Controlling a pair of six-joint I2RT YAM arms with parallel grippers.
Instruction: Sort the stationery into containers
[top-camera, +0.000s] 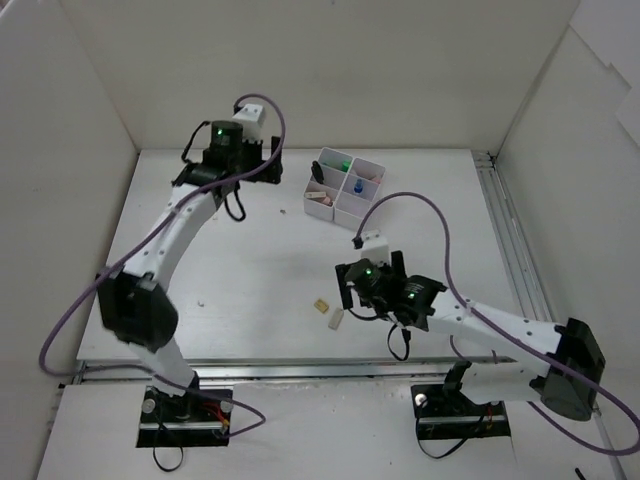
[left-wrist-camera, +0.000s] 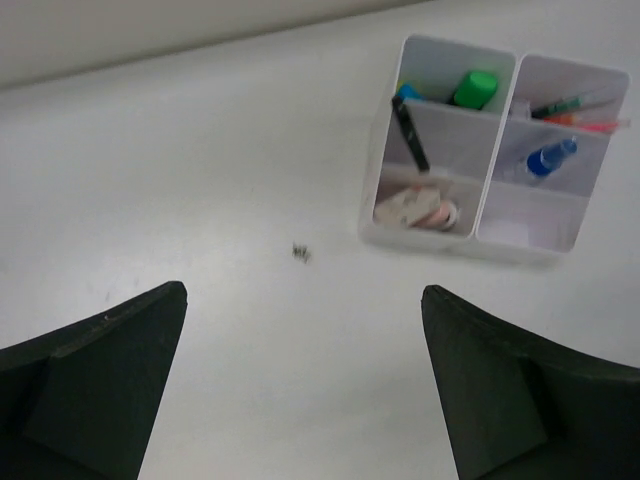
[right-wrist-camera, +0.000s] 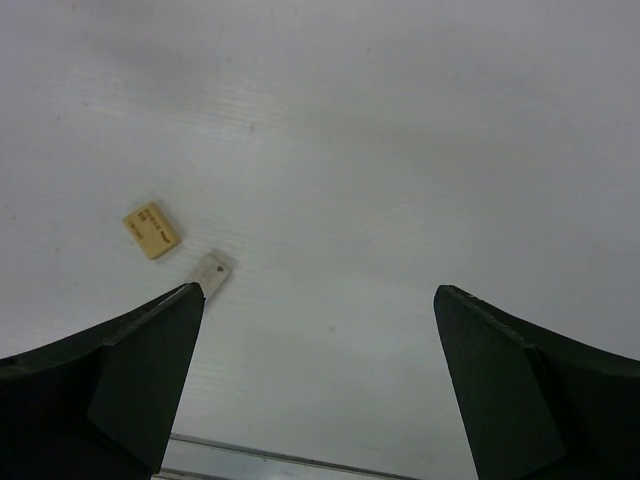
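A white divided organizer (top-camera: 350, 215) stands at the back middle, holding a green item (left-wrist-camera: 475, 88), a blue bottle (left-wrist-camera: 550, 157), pens, a dark item and pale pieces in the lower-left compartment. A yellow block (right-wrist-camera: 151, 230) and a pale eraser-like piece (right-wrist-camera: 212, 272) lie on the table near the front. My right gripper (top-camera: 370, 280) hovers beside and above them, open and empty; in the right wrist view the pale piece is partly behind a finger. My left gripper (top-camera: 262, 165) is open and empty, raised left of the organizer.
The white table (top-camera: 230, 290) is mostly clear, with a small dark speck (left-wrist-camera: 301, 252) left of the organizer. Walls enclose the back and sides, and a metal rail runs along the front edge.
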